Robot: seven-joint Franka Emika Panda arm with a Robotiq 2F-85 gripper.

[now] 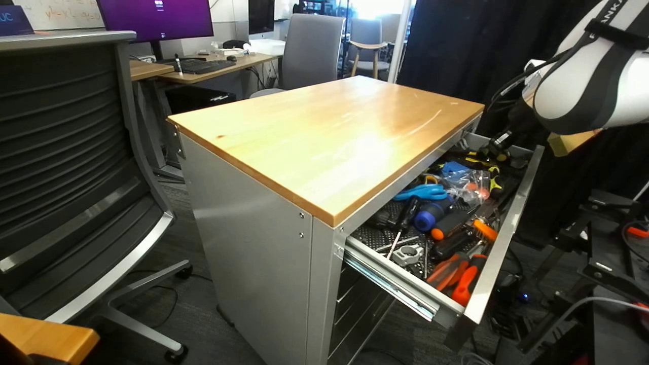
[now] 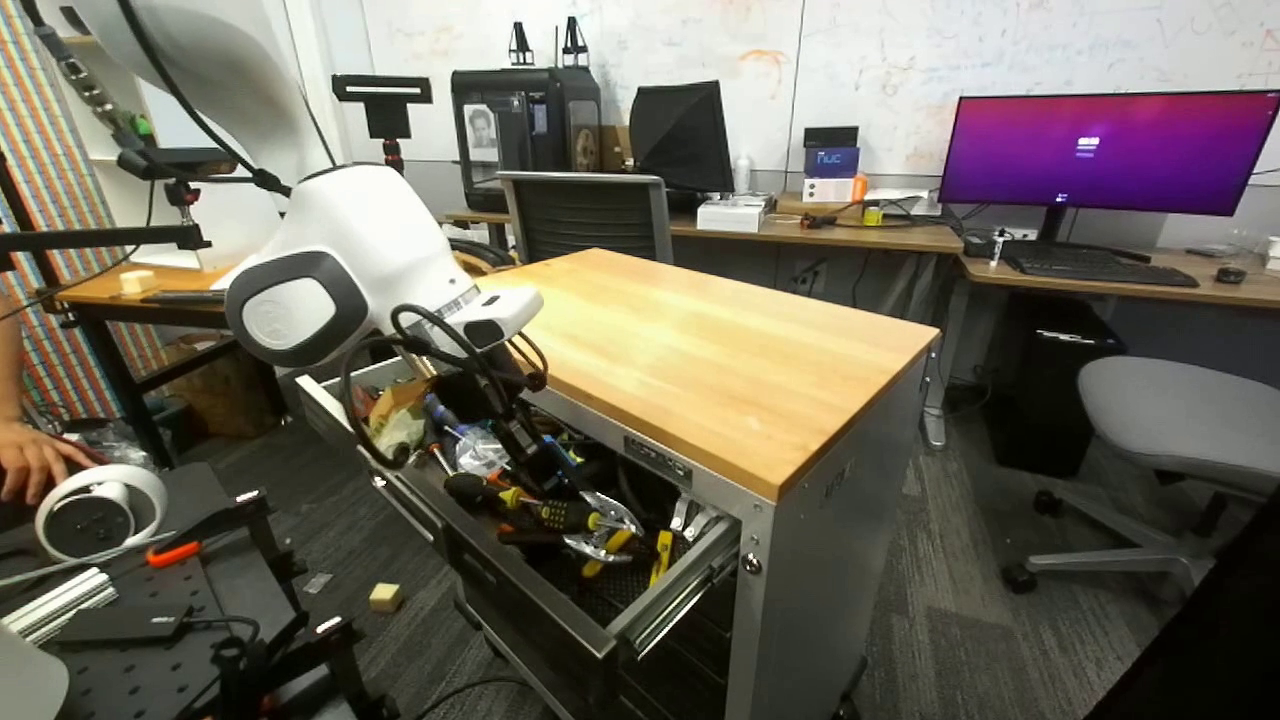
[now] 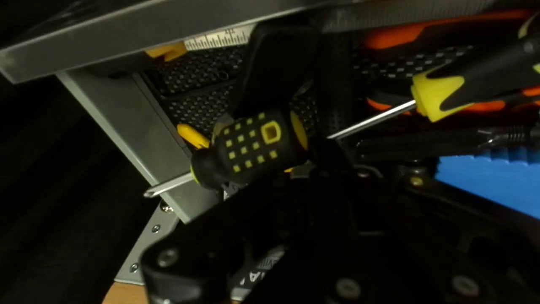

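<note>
A grey metal drawer (image 1: pixel 512 225) stands pulled out from the wood-topped cabinet (image 1: pixel 243 243), full of hand tools. My gripper (image 2: pixel 546 474) reaches down into it, inside the front wall, toward the end with the yellow-and-black tools. In the wrist view the black fingers of the gripper are close together and shut, with no object visible between them. Beside them lies a stubby black-and-yellow screwdriver (image 3: pixel 253 144); a longer screwdriver (image 3: pixel 455 88) lies to the right, its shaft running toward the fingers. Dark shapes partly hide the fingertips.
Blue-handled pliers (image 1: pixel 423 192), orange-handled tools (image 1: pixel 465 283) and a clear plastic bag (image 1: pixel 471 185) crowd the drawer. The wooden cabinet top (image 1: pixel 340 134) is bare. A dark equipment stand (image 1: pixel 608 243) is off to the drawer's front side.
</note>
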